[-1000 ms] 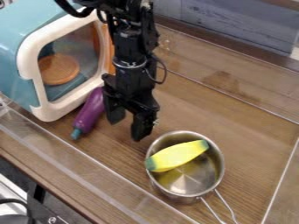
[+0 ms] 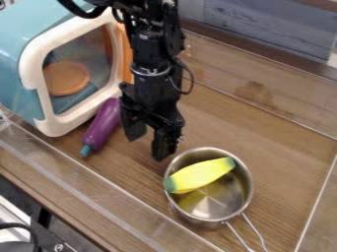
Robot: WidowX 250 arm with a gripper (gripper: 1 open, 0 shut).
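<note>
The black robot gripper (image 2: 148, 133) hangs low over the wooden counter at the centre, open, its fingers pointing down. Just to its left lies a purple eggplant (image 2: 101, 128) on the counter. In front and to the right, a metal pot (image 2: 207, 204) with a wire handle holds a yellow banana-like object (image 2: 198, 175) with green ends.
A light blue toy oven or microwave (image 2: 24, 59) with a white-framed door stands at the back left, an orange disc inside. The counter (image 2: 263, 118) is otherwise clear to the right, up to a wall at the back.
</note>
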